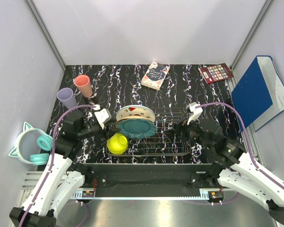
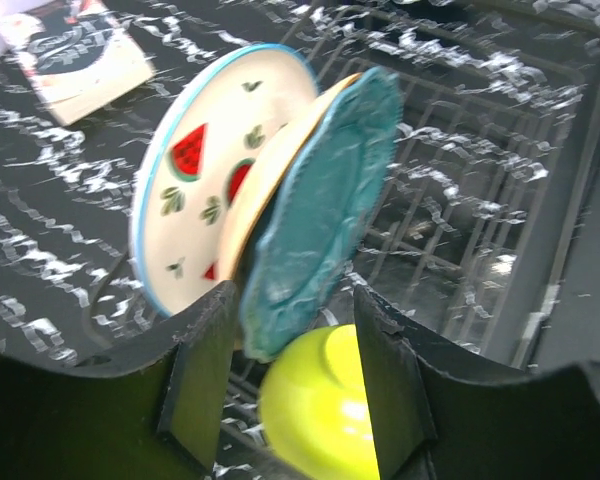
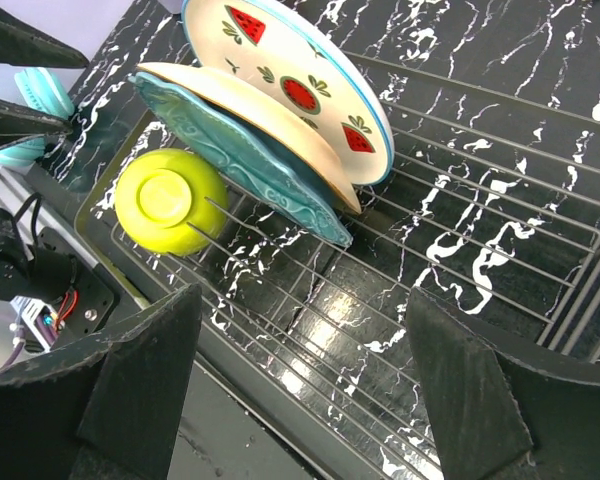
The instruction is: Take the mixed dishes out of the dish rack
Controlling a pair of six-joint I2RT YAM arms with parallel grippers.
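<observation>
The wire dish rack [image 1: 165,146] holds a watermelon-patterned plate [image 3: 265,50], a cream dish behind a teal scalloped plate [image 2: 320,210], and a yellow bowl [image 3: 165,200] at its left end. My left gripper hovers at that left end, beside the plates and bowl, open with nothing visible between its fingers. My right gripper is over the rack's emptier right part, open, facing the plates.
Purple cup [image 1: 66,97] and coral cup [image 1: 83,85] stand back left. A book [image 1: 155,75] and booklet [image 1: 215,73] lie at the back. A blue binder [image 1: 251,90] is at the right; middle rear counter is mostly clear.
</observation>
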